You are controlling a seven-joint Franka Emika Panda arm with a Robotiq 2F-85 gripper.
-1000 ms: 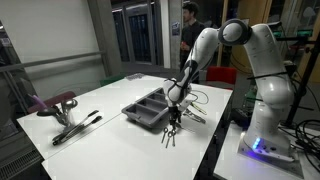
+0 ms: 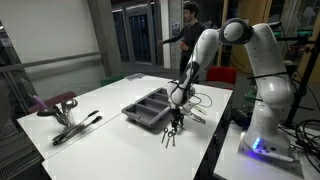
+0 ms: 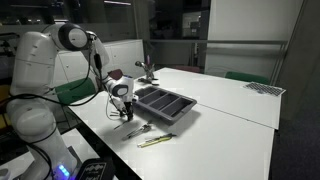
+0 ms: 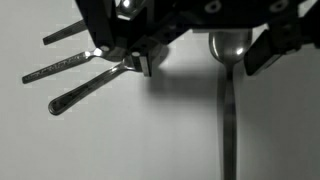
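My gripper stands open low over the white table, one finger to the left and the other to the right. Between them, in the wrist view, is the bowl end of a metal spoon, its long handle running toward the bottom of the picture. Nothing is gripped. To the left lie more metal utensils with patterned handles, partly hidden by the gripper. From exterior view 1, the gripper is in front of the grey tray, beside several pieces of cutlery.
The compartment tray looks empty in the parts that show. At the far left of exterior view 1 stands a dark holder with utensils, with longer tools lying near it. Much of the white table is bare.
In exterior view 1 the arm and gripper have shifted slightly to the right over the last second. The tray and loose cutlery look unmoved.
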